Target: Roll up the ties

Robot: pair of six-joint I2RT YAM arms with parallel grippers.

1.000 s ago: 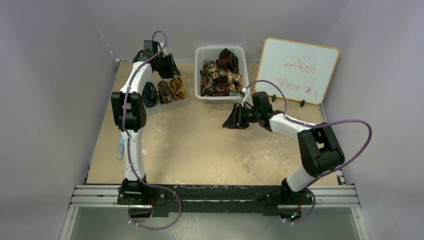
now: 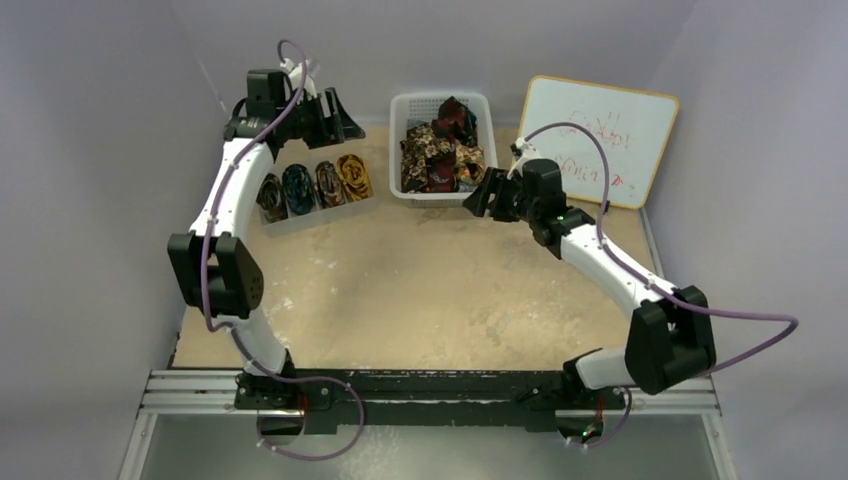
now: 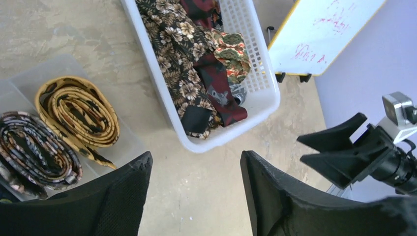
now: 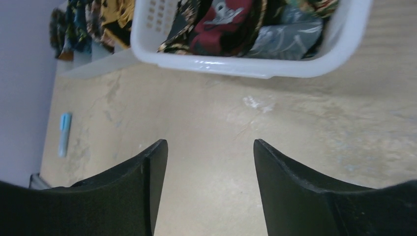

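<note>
Several rolled ties stand side by side in a clear divided box at the back left (image 2: 318, 215); a yellow roll (image 3: 81, 110) and a dark patterned roll (image 3: 37, 147) show closely in the left wrist view. Loose ties, floral and dark red (image 2: 440, 150), lie heaped in the white basket (image 2: 441, 199). Above and behind the box my left gripper (image 2: 350, 122) is open, its fingers apart with nothing between them. My right gripper (image 2: 482, 196), also open and empty, hovers by the basket's front right corner.
A whiteboard (image 2: 600, 140) with red writing leans at the back right. On the table lies a light blue marker (image 4: 64, 133), seen in the right wrist view. The table's middle and front (image 2: 410, 290) are bare.
My left gripper has risen away from the box, its arm swinging left and uncovering another dark roll. Toward the basket and whiteboard, my right gripper has shifted back and slightly right.
</note>
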